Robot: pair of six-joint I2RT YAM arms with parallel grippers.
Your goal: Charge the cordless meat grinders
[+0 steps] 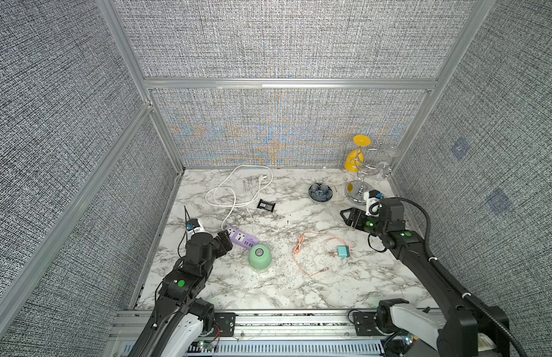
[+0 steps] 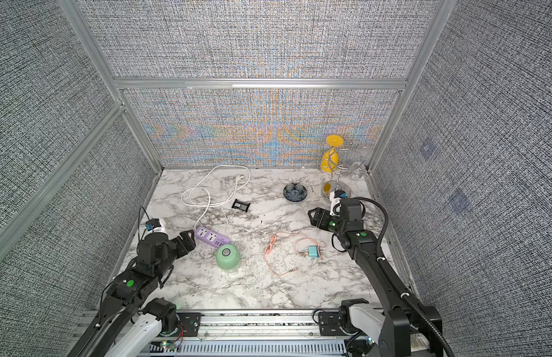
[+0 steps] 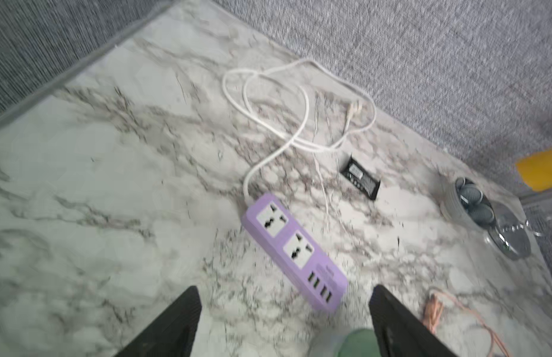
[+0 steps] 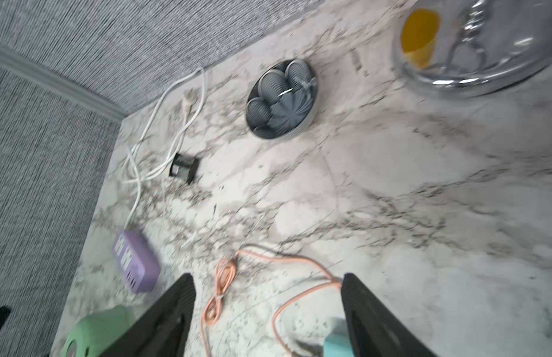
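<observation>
On the left half of the table a green-topped grinder (image 1: pixel 259 257) stands upright against the near end of a purple power strip (image 1: pixel 240 238). The strip shows two sockets and several USB ports in the left wrist view. An orange cable (image 1: pixel 299 242) lies at the middle of the table, partly coiled, with a teal charger block (image 1: pixel 343 251) to its right. My left gripper is open above the table, left of the strip, its fingers empty. Over the right side my right gripper hangs open and empty, with the charger partly hidden behind one finger.
White cord (image 1: pixel 233 189) loops behind the strip, beside a small black item (image 1: pixel 265 205). Farther right are a dark bowl (image 1: pixel 320 192) of rounded pieces and a metal rack (image 1: pixel 360 191) with yellow and clear glasses. The front middle is mostly clear.
</observation>
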